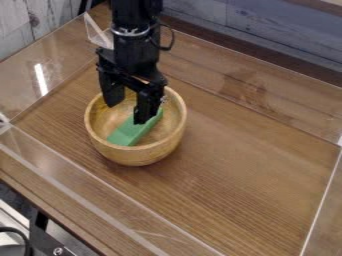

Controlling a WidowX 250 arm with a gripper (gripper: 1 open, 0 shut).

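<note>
A round yellow bowl (160, 150) rests on the wooden table, left of centre. A green object (138, 128) lies inside it. My black gripper (131, 104) hangs over the back of the bowl, fingers pointing down, open, its lower parts close above the green object. Whether it touches that object I cannot tell.
Bare wooden table (261, 150) spreads to the right and front. A blue-grey wall or border runs along the back right edge. Black cables show at the top left and bottom left.
</note>
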